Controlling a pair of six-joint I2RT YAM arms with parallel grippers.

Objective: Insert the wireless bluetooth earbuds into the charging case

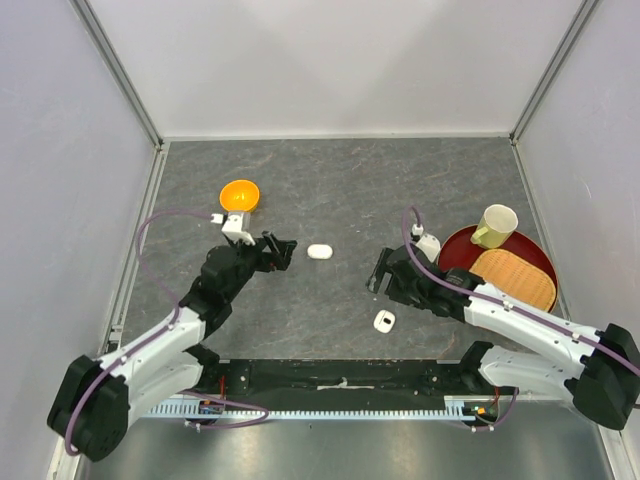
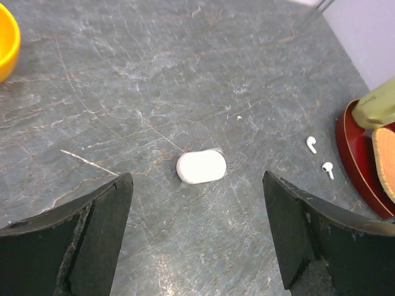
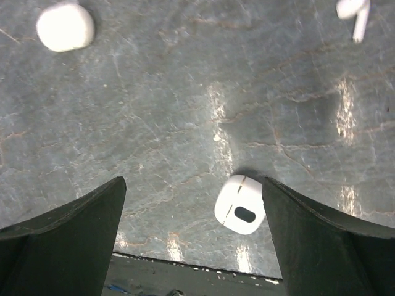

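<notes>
A small white rounded case [image 1: 320,251] lies on the dark tabletop near the middle; it appears closed. To its left stands my left gripper [image 1: 287,254], apart from it, and the left wrist view shows its fingers [image 2: 102,225] spread with nothing between them. That same view shows two white earbuds, one earbud [image 2: 311,144] and another earbud [image 2: 328,170], lying beside the red plate. In the right wrist view an earbud [image 3: 360,17] shows at the upper right edge. My right gripper [image 1: 376,284] is open and empty, right of the case.
A small white mouse-like object [image 1: 384,321] with a dark oval lies near the front edge. At the right, a red plate [image 1: 459,248] holds a yellow-green mug [image 1: 494,226] and a wooden board [image 1: 517,278]. An orange bowl [image 1: 239,195] stands back left. The back middle is clear.
</notes>
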